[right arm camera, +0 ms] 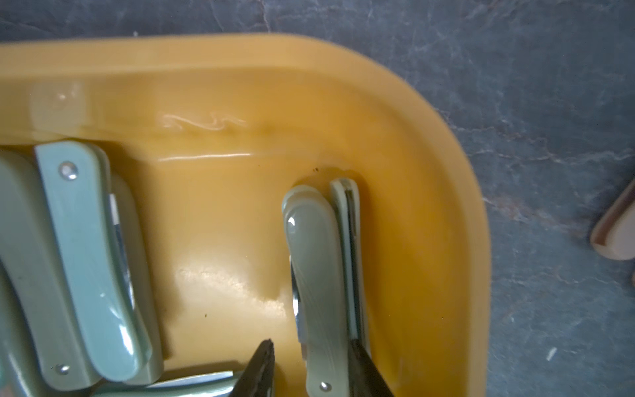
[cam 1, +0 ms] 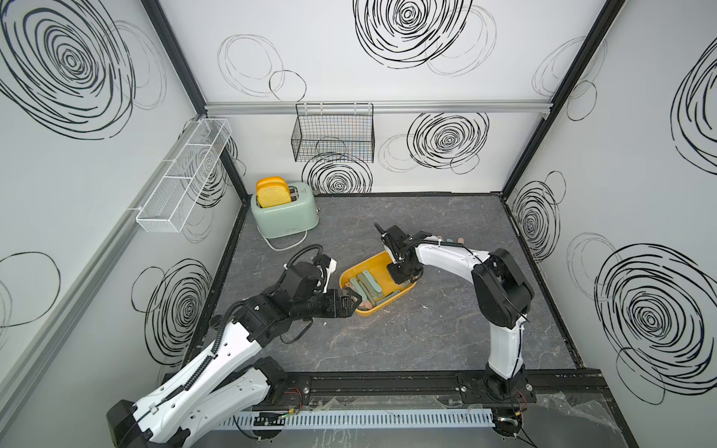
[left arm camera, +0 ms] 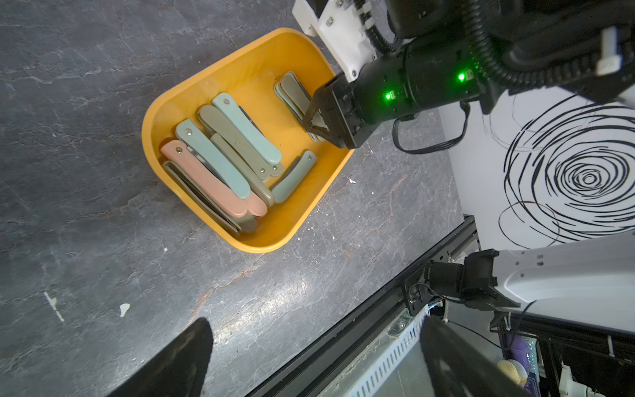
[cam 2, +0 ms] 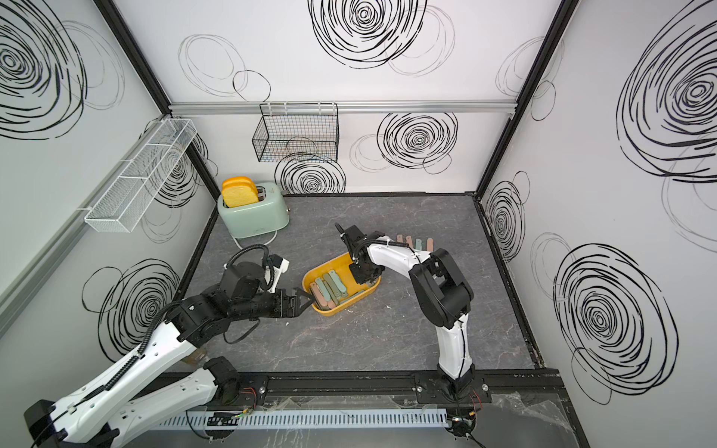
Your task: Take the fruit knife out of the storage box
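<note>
In the left wrist view the yellow storage box holds several folding fruit knives. A grey-green knife lies in the box's right end in the right wrist view, with a thinner one beside it near the wall. My right gripper is open over their near end; its fingertips stand on either side of the grey-green handle, and whether they touch it cannot be told. My left gripper is open at the box's left end, its blurred fingers wide apart with nothing between them.
More knives, among them a pink one and a light blue one, fill the box's other end. Several knives lie on the table behind the right arm. A green toaster stands back left. The front table is clear.
</note>
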